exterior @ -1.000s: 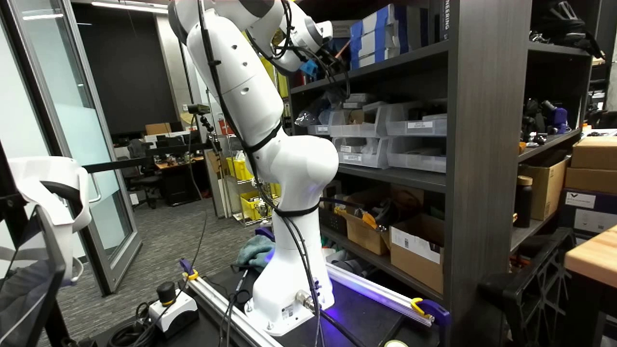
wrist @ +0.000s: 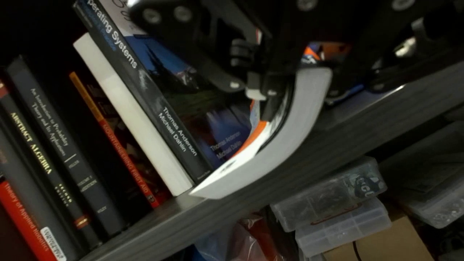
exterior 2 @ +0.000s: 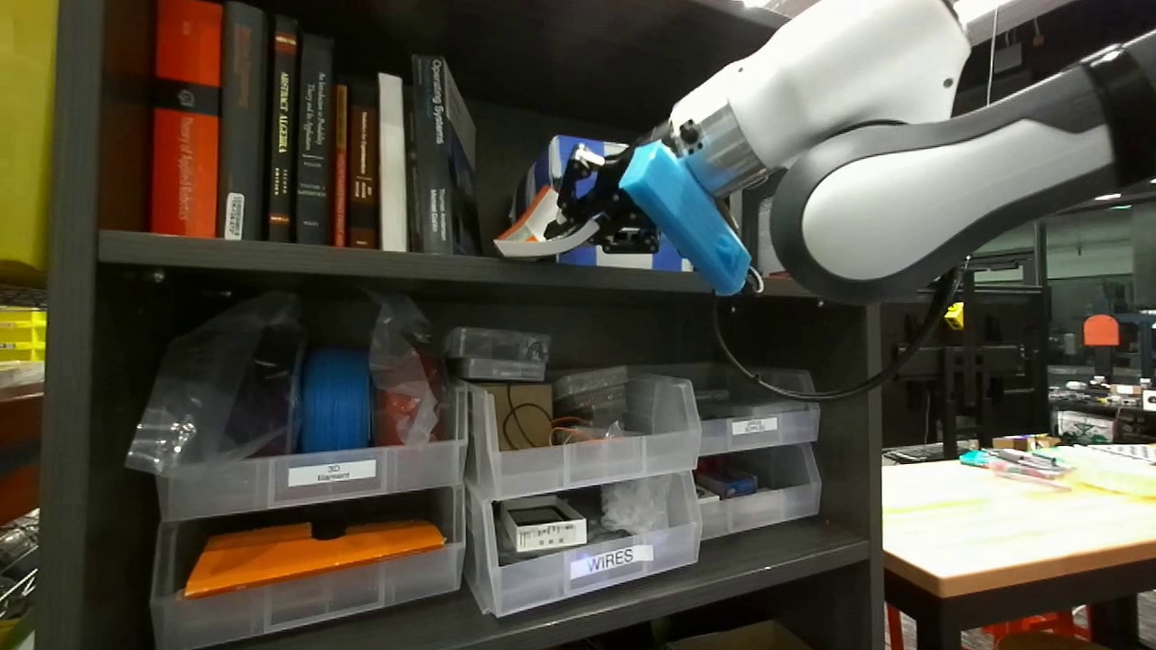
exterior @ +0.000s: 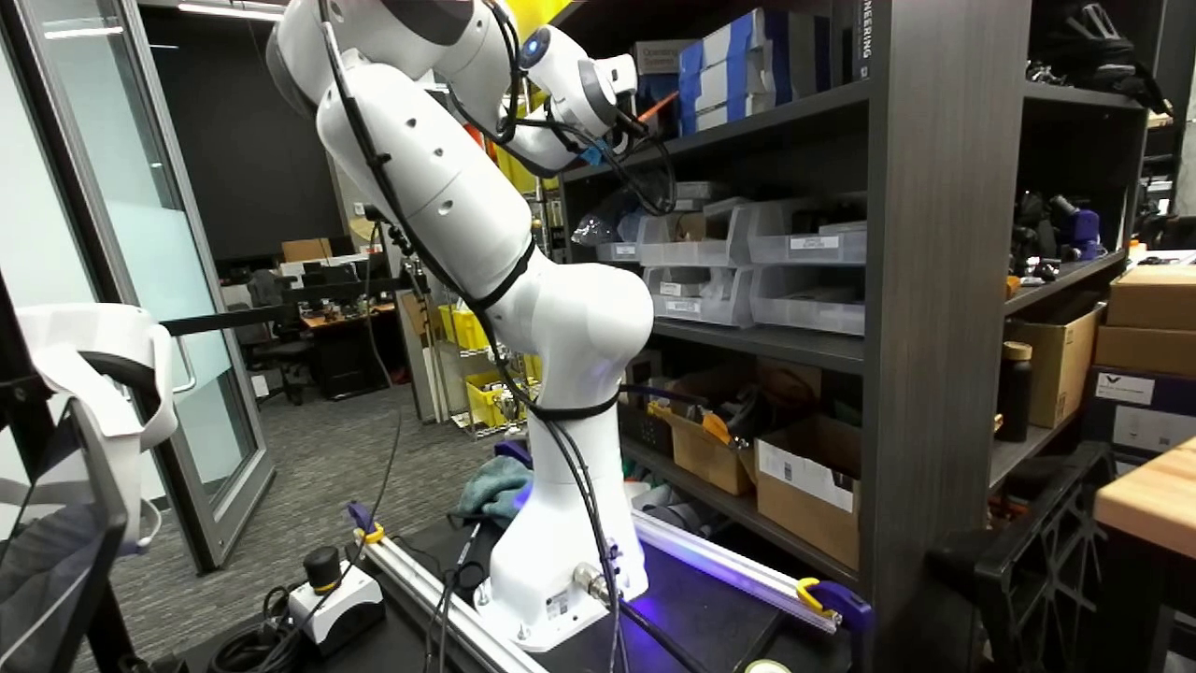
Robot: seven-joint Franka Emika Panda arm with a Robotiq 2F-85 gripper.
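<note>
A thin, floppy book with a white and orange cover is in my gripper, which is shut on it. In the wrist view its grey-white page edge bends in a curve beneath the dark fingers, the free end pointing down and left. That end is near the upper shelf's front edge, beside the Operating Systems book; whether it touches the shelf, I cannot tell. In exterior view 1 my gripper is small and partly covered by cables, with an orange edge of the book sticking out.
Several upright books fill the left of the upper shelf, among them a thick white one. A blue-and-white striped box stands on the shelf behind my gripper. Clear plastic bins crowd the shelf below.
In exterior view 1 my arm has swung left and its wrist has drawn back from the shelf. The orange edge beside the gripper has shifted slightly left and down.
</note>
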